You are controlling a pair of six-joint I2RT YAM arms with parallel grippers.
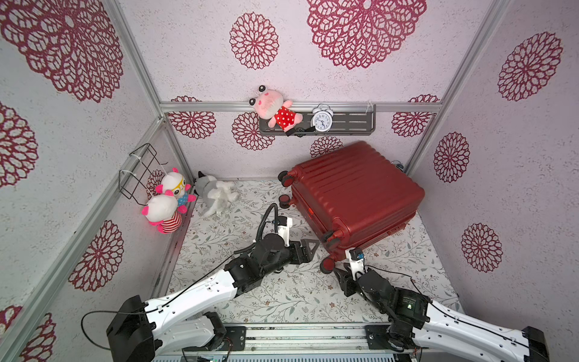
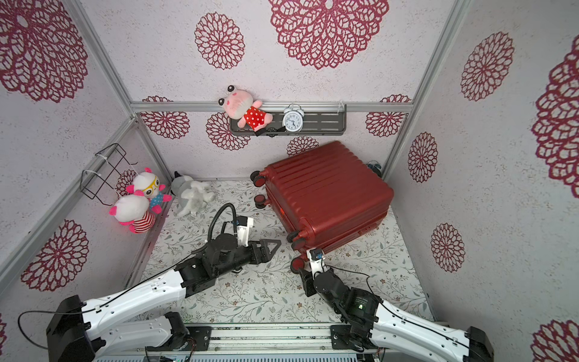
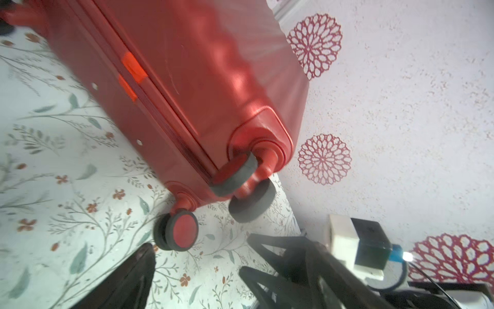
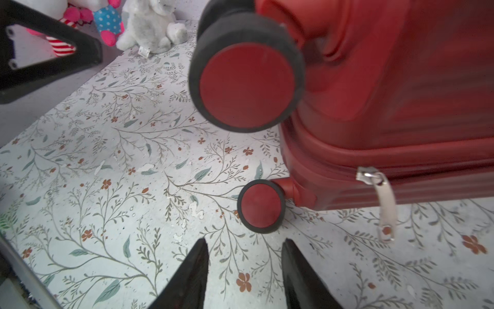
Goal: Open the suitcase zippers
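Observation:
The red suitcase (image 1: 355, 190) lies on its side at the back right, wheels to the left and front. In the right wrist view, a silver zipper pull (image 4: 386, 206) hangs from its seam beside a front corner. My left gripper (image 1: 307, 250) is left of that corner, apart from it; its open, triangular fingers show in the top views. My right gripper is low in front of the corner, below the wheels and left of the zipper pull, fingers apart with nothing between them.
Plush toys (image 1: 214, 193) sit at the left back and hang from a wire basket. A shelf (image 1: 352, 120) with a frog toy and clock hangs on the back wall. The floor left of the suitcase has a grey and white plush toy on it.

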